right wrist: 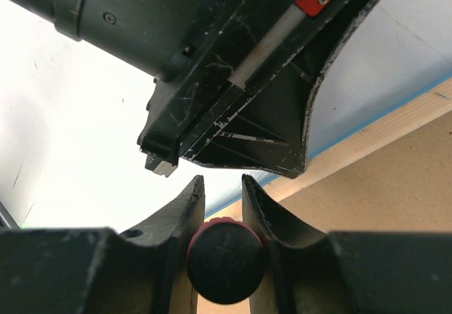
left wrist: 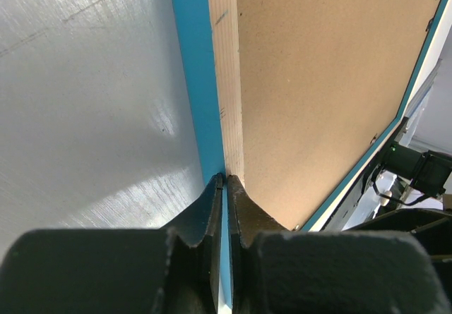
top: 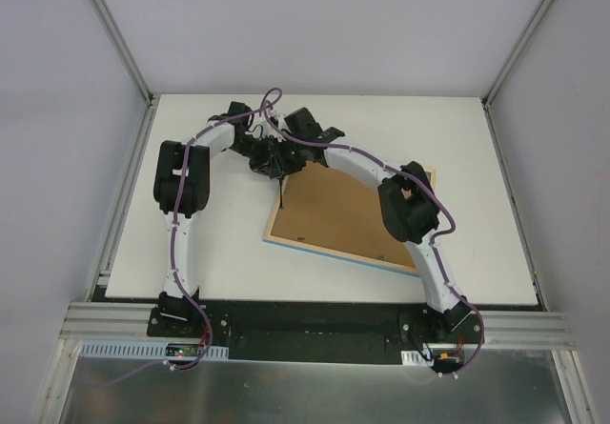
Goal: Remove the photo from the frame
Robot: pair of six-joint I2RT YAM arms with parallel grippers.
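The picture frame, with brown backing board [top: 343, 224], wooden rim and blue edge, lies face down on the white table, small dark tabs along it. My left gripper is shut, its tips at the blue-and-wood left edge, nothing visible between them. My right gripper is shut on a tool with a round dark-and-red handle [right wrist: 226, 261], seen end-on; in the top view a thin dark shaft [top: 281, 197] points down to the board's left side. Both grippers crowd together over the frame's upper-left part, partly hiding it and each other.
The white tabletop [top: 229, 262] is clear left of the frame and behind it. Both arms reach in from the front corners, the right one over the board's right side. Grey walls and metal rails bound the table.
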